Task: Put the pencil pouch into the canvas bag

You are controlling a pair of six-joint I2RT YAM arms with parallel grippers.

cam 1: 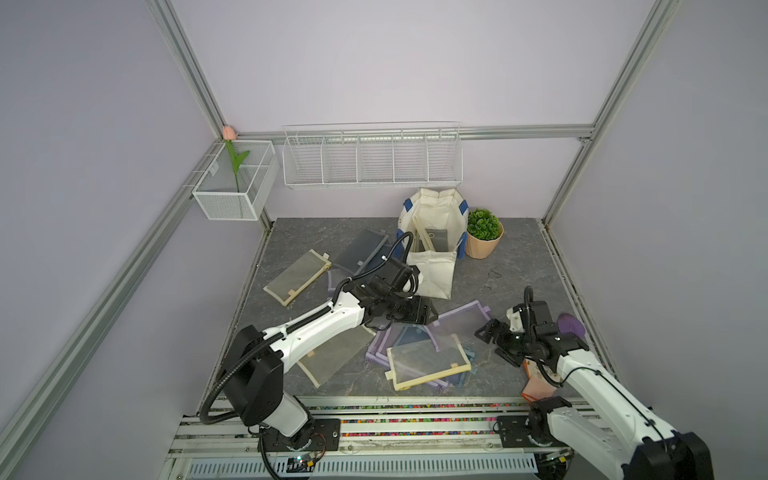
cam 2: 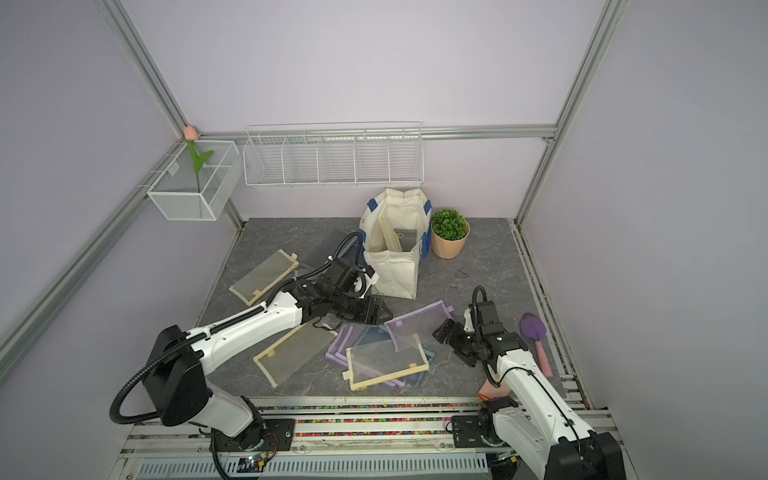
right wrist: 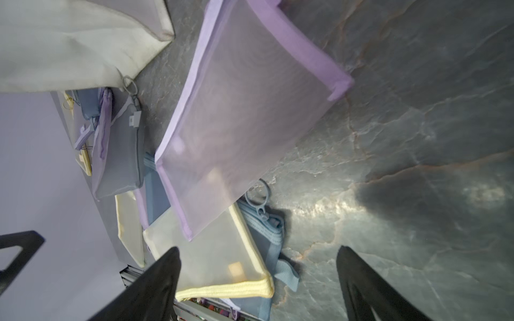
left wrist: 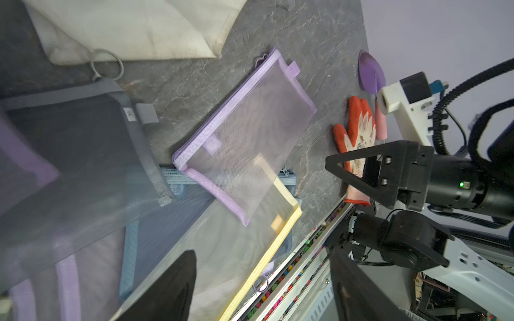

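Observation:
The canvas bag (cam 1: 432, 272) (cam 2: 394, 272) stands at the back centre, holding something grey and cream. Mesh pouches lie flat: a lilac one (left wrist: 241, 133) (right wrist: 241, 107), yellow-trimmed ones (cam 1: 428, 368) (cam 2: 280, 352), grey (left wrist: 80, 160) and blue ones. My left gripper (cam 1: 420, 312) (cam 2: 372, 312) is open above the pile, in front of the bag. My right gripper (cam 1: 492, 332) (cam 2: 449, 334) is open, low at the right end of the lilac pouch.
A potted plant (cam 1: 482, 248) stands right of the bag. A glove (left wrist: 356, 149) and purple scoop (cam 2: 532, 326) lie at the right. Wire baskets (cam 1: 372, 160) hang on the back wall.

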